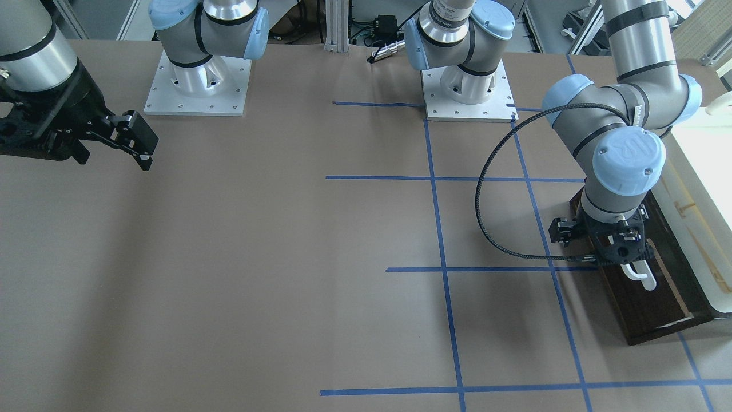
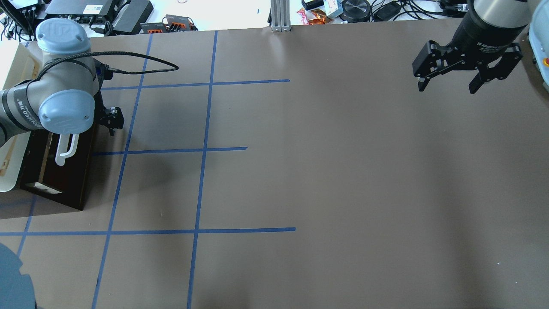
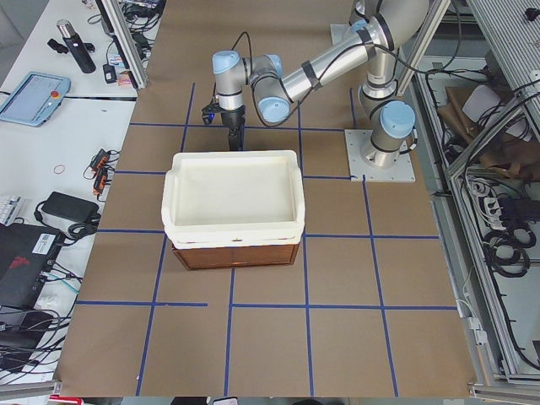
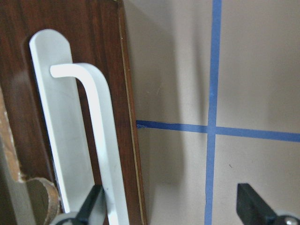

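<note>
My gripper is at the front of a dark wooden cabinet [image 1: 638,316] with a cream top [image 3: 233,199]. Its fingers stand wide open in the left wrist view, one finger against the white bar handle [image 4: 102,126], the other over the taped floor. The handle sits on a wooden panel [image 4: 112,42], which has a cut-out edge and a gap beside it at lower left, so it stands partly out from the body. In the front view the handle [image 1: 641,274] shows below my gripper; the arm hides part of the cabinet.
The floor [image 1: 288,240] with blue tape lines is clear left of the cabinet in the front view. Another black gripper [image 2: 466,64] hangs at the top right of the top view. Two arm bases [image 1: 470,110] stand at the back.
</note>
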